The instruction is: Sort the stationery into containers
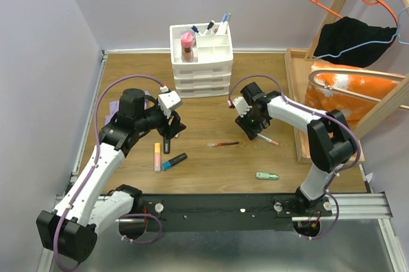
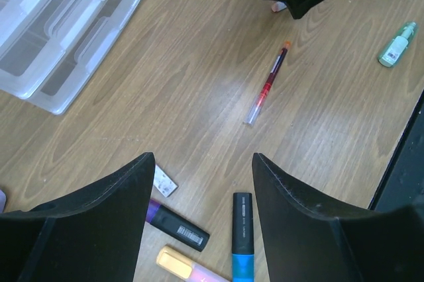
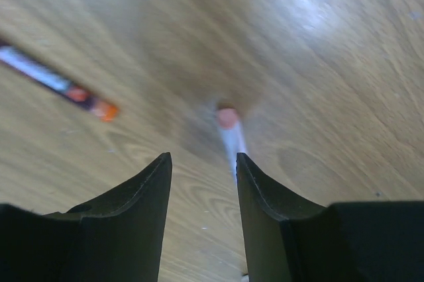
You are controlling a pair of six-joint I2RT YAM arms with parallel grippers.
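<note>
A red pen [image 1: 223, 144] lies on the wooden table, with a white pen [image 3: 232, 140] to its right under my open right gripper. A dark marker with a purple end [image 2: 179, 226], a blue-capped marker [image 2: 242, 232], a pink-and-yellow highlighter [image 1: 157, 157] and a small white item [image 2: 163, 181] lie below my left gripper, which is apart with nothing seen between its fingers. A green bottle-like item [image 1: 267, 175] lies near the front edge. The white organizer [image 1: 201, 74] stands at the back, holding pens.
A wooden rack [image 1: 295, 68] with hangers, black cloth and an orange item [image 1: 339, 90] takes up the right side. Purple cloth lies behind my left arm. The middle of the table has free room.
</note>
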